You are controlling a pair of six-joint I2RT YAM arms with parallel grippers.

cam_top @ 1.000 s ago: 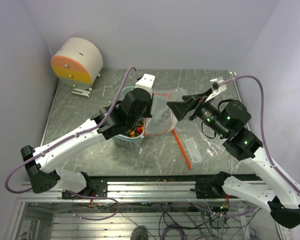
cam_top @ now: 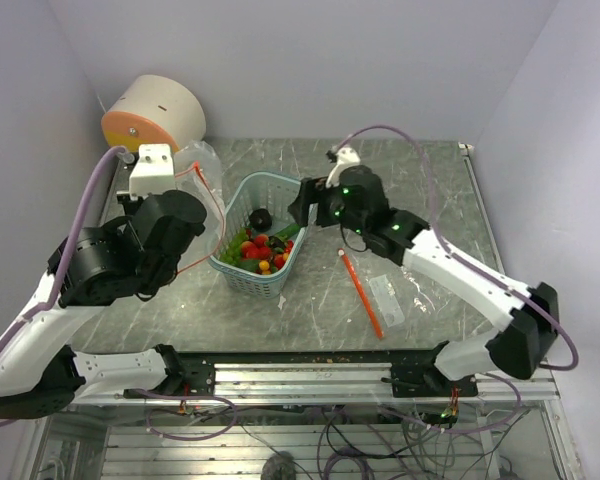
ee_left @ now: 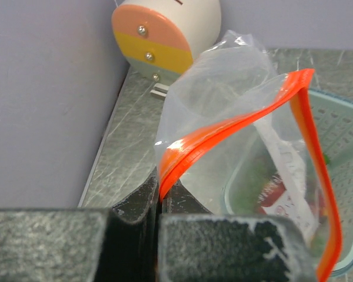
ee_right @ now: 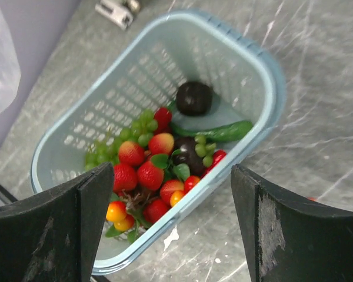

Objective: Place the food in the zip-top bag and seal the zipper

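Observation:
My left gripper is shut on the clear zip top bag (ee_left: 217, 88) with its orange zipper, holding it up at the left of the table; the bag's mouth gapes. The blue basket (ee_right: 256, 70) holds strawberries (ee_right: 125, 176), grapes (ee_right: 138, 128), a cucumber (ee_right: 223, 133), yellow tomatoes (ee_right: 123, 222) and dark round pieces. My right gripper is over the basket's right side, its fingers apart with nothing between them.
An orange zipper slider strip (cam_top: 360, 295) and a clear strip (cam_top: 386, 300) lie on the right of the table. A cylindrical device (cam_top: 150, 110) stands at the back left. Walls border both sides.
My left gripper has carried the bag leftward, away from the basket's top. My right gripper has moved left and up the table to over the basket.

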